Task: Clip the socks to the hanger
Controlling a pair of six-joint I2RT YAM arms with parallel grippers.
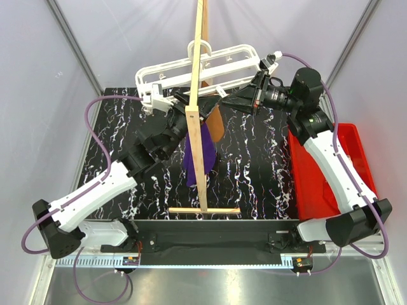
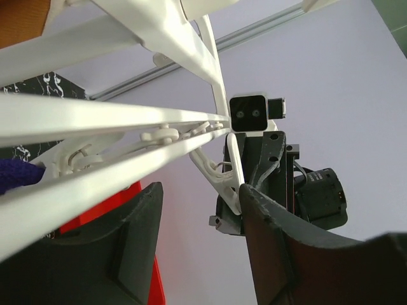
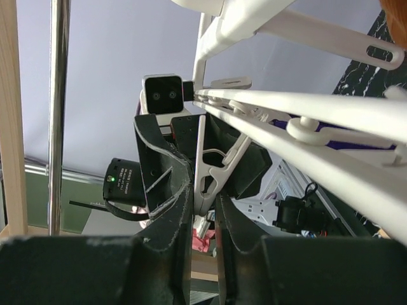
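Across the top of the wooden stand hangs the white hanger. A purple sock droops below it, partly behind the upright. My right gripper is shut on the end of a white clip under the hanger's lower bar. In the left wrist view, a clip meets the inner side of one finger of my left gripper. Its fingers look apart there; the grip itself is unclear. Both grippers face each other closely beneath the bar. Whether cloth sits in the clip is hidden.
A brown flap, perhaps another sock, hangs behind the stand. The wooden upright rises close beside my left gripper. On the right is a red bin. Dark marbled table lies open around the stand's foot.
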